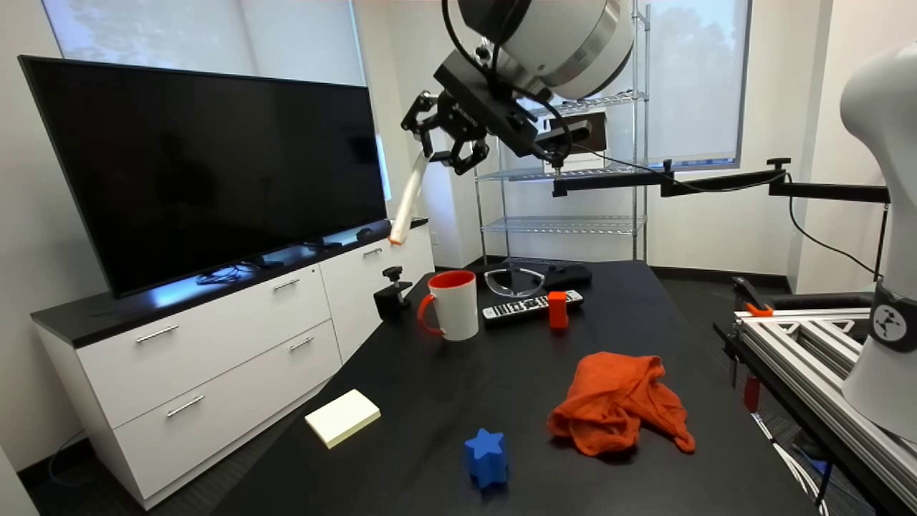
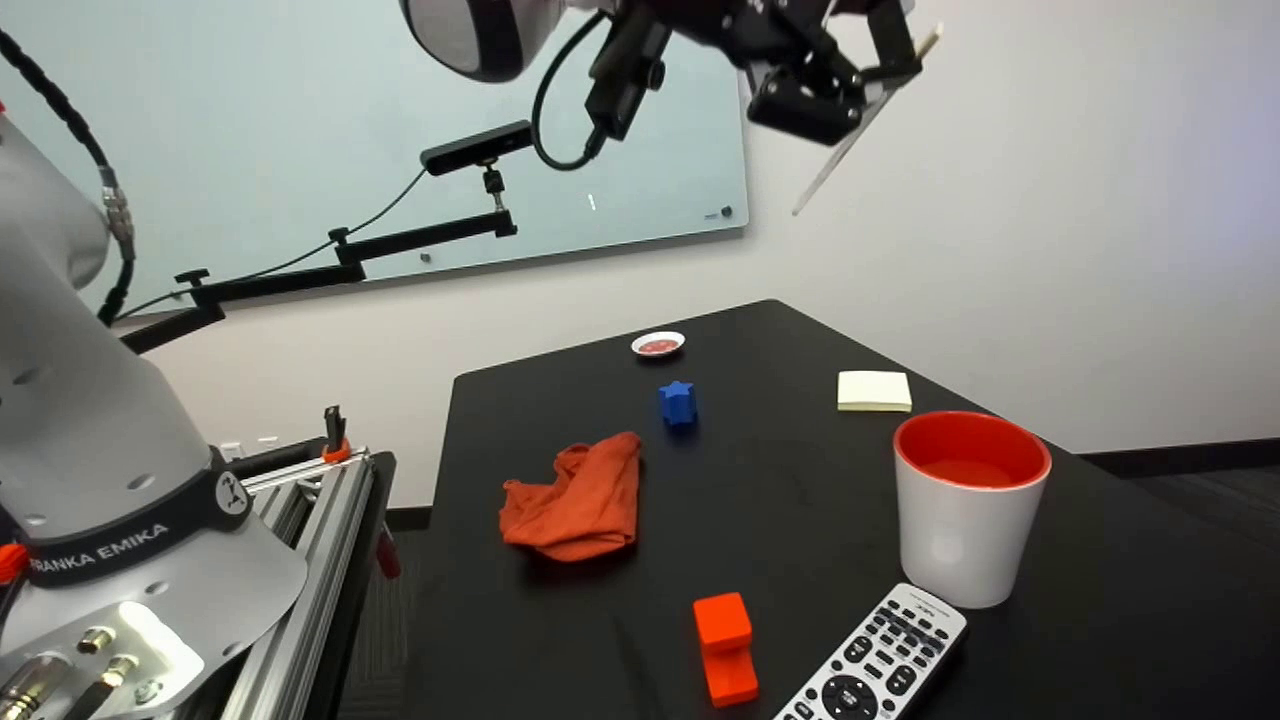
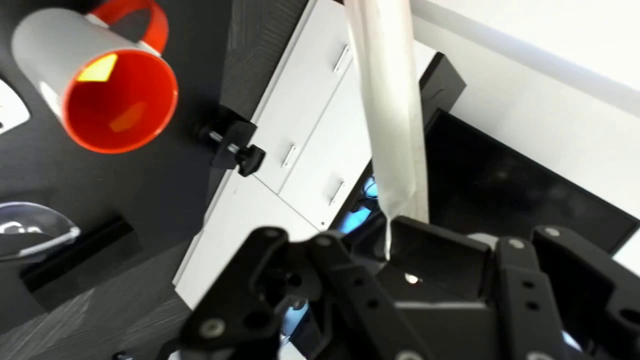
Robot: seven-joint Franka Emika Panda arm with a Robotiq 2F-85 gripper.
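High over the table, my gripper [image 1: 427, 137] is shut on a long, thin white packet [image 1: 407, 199]. In exterior view 2 the packet [image 2: 840, 162] looks flat and hangs at a slant from the fingers, touching nothing else. It fills the top middle of the wrist view as a translucent white strip [image 3: 393, 114], one end running down between my fingers. Below stands a white mug [image 1: 460, 314] with a red inside and red handle, upright on the table. The wrist view looks into this mug [image 3: 123, 111]; a yellow patch shows inside, and I cannot tell what it is.
On the black table lie an orange cloth [image 1: 615, 404], a blue star block [image 1: 486, 459], a pale notepad [image 1: 342, 418], a remote [image 1: 526, 308], an orange block [image 1: 558, 309], clear glasses [image 1: 514, 284] and a small dish [image 2: 657, 346]. A black clamp [image 1: 392, 294] grips the edge.
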